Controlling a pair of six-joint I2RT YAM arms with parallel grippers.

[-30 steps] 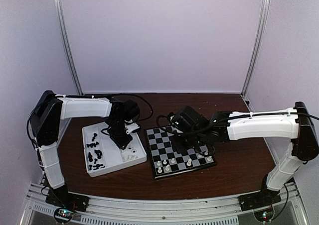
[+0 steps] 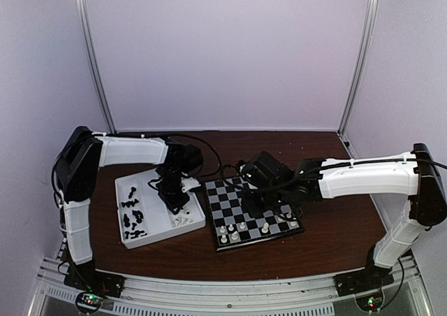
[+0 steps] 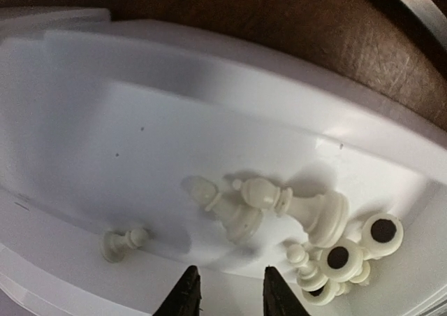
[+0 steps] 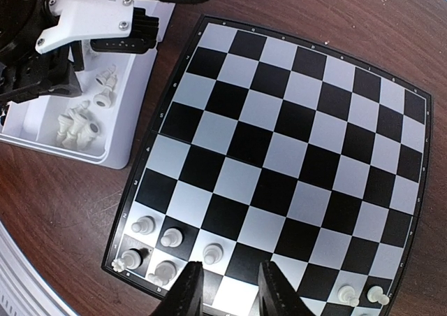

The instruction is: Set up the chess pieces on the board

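Several white chess pieces lie loose in the white tray [image 3: 230, 64]; in the left wrist view a pawn [image 3: 124, 243] lies apart from a larger piece [image 3: 300, 204] and a cluster at the corner. Over them hangs my left gripper, its fingers apart and nothing between them. On the chessboard [image 4: 279, 152], white pieces stand along the near edge, among them a pawn [image 4: 212, 254] and another [image 4: 348, 295] farther right. Above that edge my right gripper is open and empty. The right arm covers part of the board in the top view.
Black pieces [image 2: 136, 216] lie in the tray's left side. The tray's wall [image 4: 129, 113] stands close to the board's left edge, with a strip of brown table [image 4: 140, 117] between. Most of the board's far squares are bare.
Over the last second my left arm has shifted slightly right above the tray. The right arm has barely moved, and the pieces on the board look the same.
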